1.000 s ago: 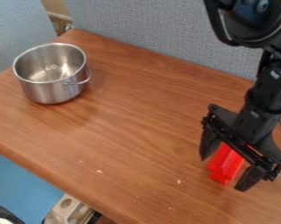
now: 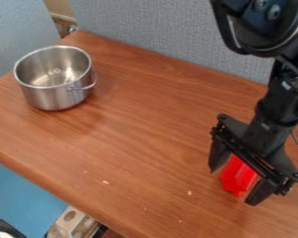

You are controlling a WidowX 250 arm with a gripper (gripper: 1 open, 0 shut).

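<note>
My black gripper (image 2: 245,165) is low over the right side of the wooden table, angled downward with its fingers open on either side of a red object (image 2: 236,177). The red object is partly hidden by the gripper, and whether the fingers touch it cannot be seen. A shiny steel pot (image 2: 55,76) with a side handle stands at the back left of the table.
The wooden table (image 2: 133,139) is bare across its middle and front. Grey padded panels (image 2: 158,23) stand behind it and at the left. The blue surface (image 2: 21,195) lies beyond the table's left front edge.
</note>
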